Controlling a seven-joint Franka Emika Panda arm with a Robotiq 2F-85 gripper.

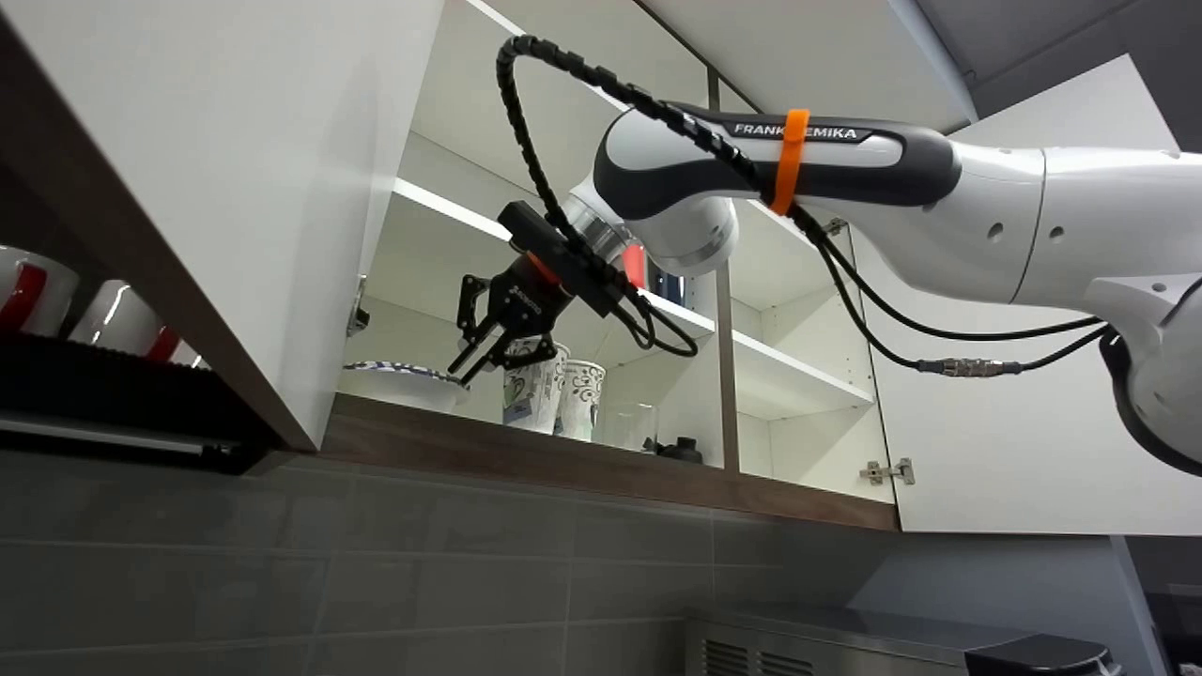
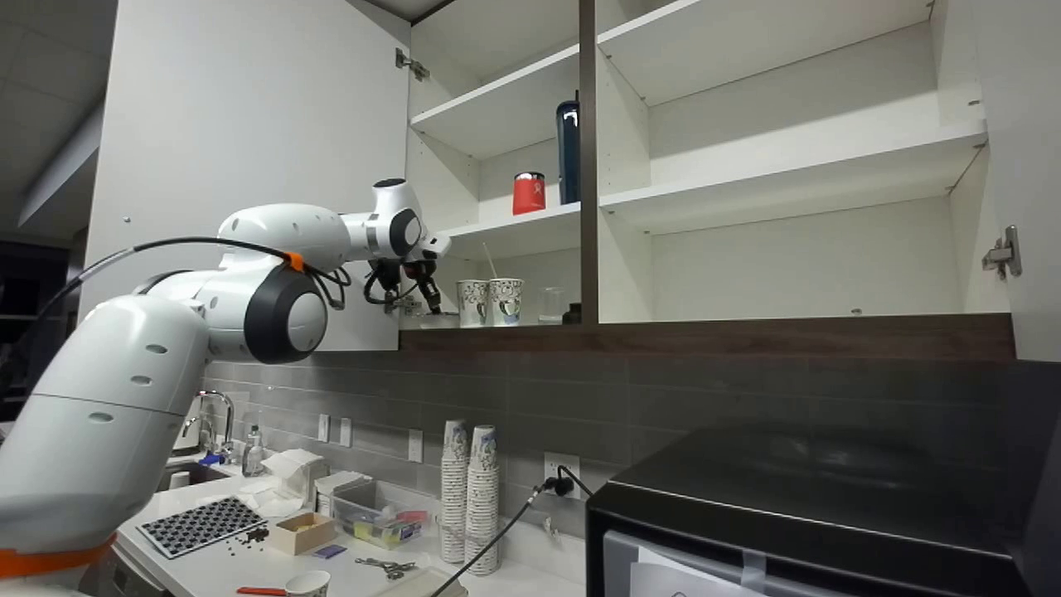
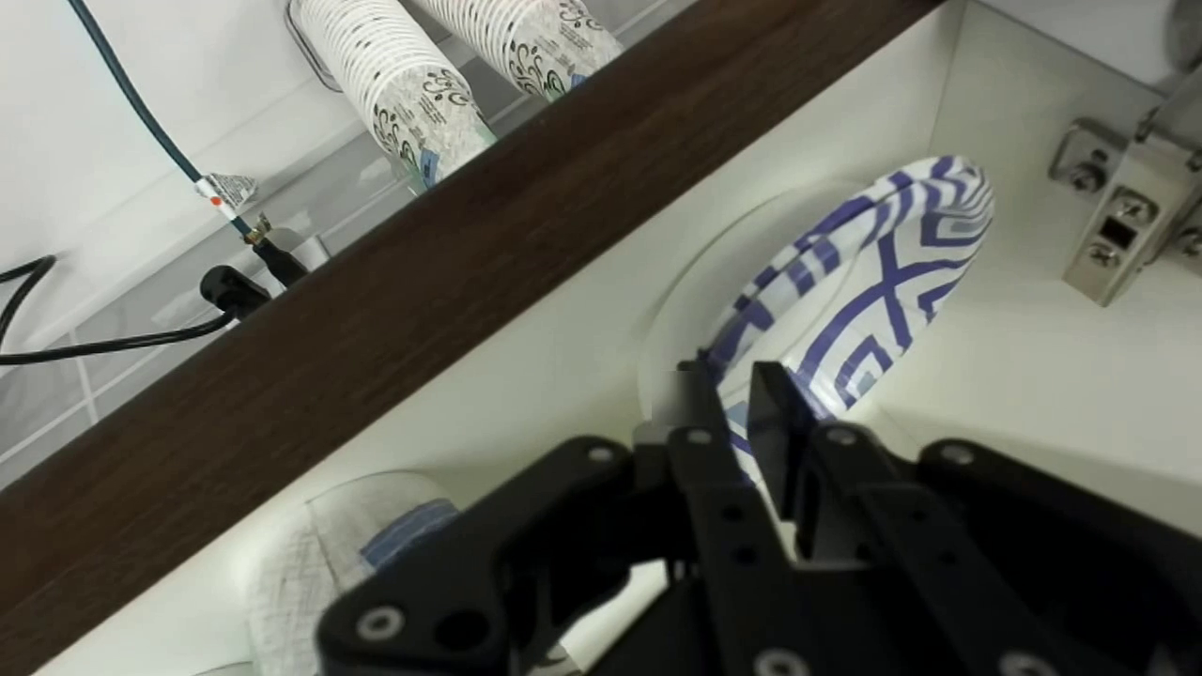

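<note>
A white bowl (image 1: 400, 388) with a blue pattern inside stands on the cabinet's bottom shelf. In the wrist view, the near side of this bowl (image 3: 901, 265) reaches in between the fingers. My gripper is shut on its rim, and the arm reaches down at a slant from above. From outside, the gripper (image 1: 463, 376) shows its two fingers close together at the bowl's right edge. In the other exterior view only a sliver of the bowl (image 2: 435, 320) appears below the gripper (image 2: 435, 309).
Two patterned paper cups (image 2: 489, 302) stand close to the bowl, with a clear glass (image 1: 628, 426) farther right. The cabinet's wooden front edge (image 3: 451, 259) runs nearby. A hinge (image 3: 1132, 214) and the door bound the other side. Above is a shelf holding a red tumbler (image 2: 529, 193).
</note>
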